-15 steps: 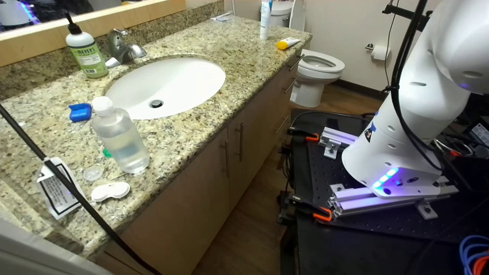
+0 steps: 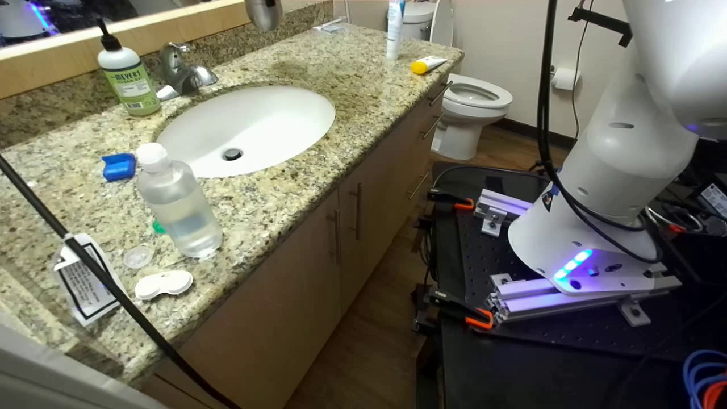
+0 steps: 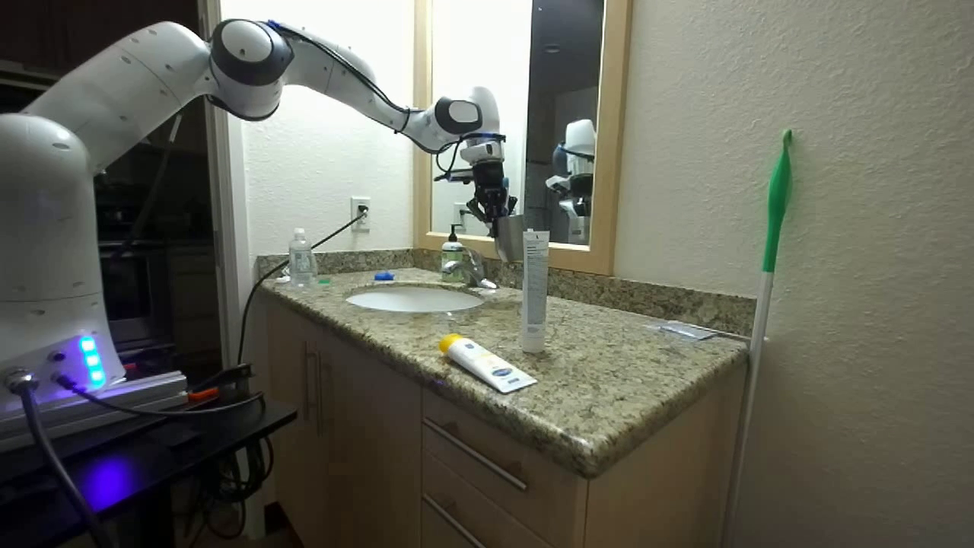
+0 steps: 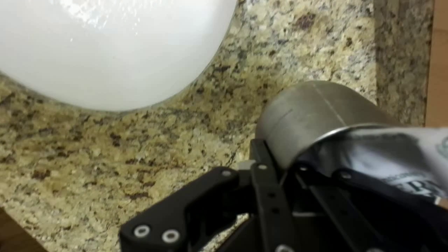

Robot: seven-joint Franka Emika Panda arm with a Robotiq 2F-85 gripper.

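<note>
A metal cup (image 4: 308, 115) is gripped at its rim by my gripper, whose fingers are shut on it. In the wrist view the cup is tilted, and a white tube-like package (image 4: 390, 159) with dark print pokes out of its mouth. Exterior view 2 has the cup (image 3: 509, 239) hanging above the counter (image 3: 584, 365), between the faucet and the standing white tube, with my gripper (image 3: 498, 219) just over it. Only the cup's lower end (image 2: 264, 12) shows at the top of exterior view 1.
The sink (image 2: 266, 129) lies beside the faucet (image 2: 184, 71) and a soap bottle (image 2: 129, 75). An upright white tube (image 3: 535, 292) and a yellow-capped tube (image 3: 488, 364) occupy the counter's other end. A clear bottle (image 2: 180, 204) stands near the front edge. The mirror (image 3: 566, 109) is close behind.
The metal cup has come into the top of exterior view 1. The arm's shoulder and its cables have turned, while the objects on the counter have stayed in place.
</note>
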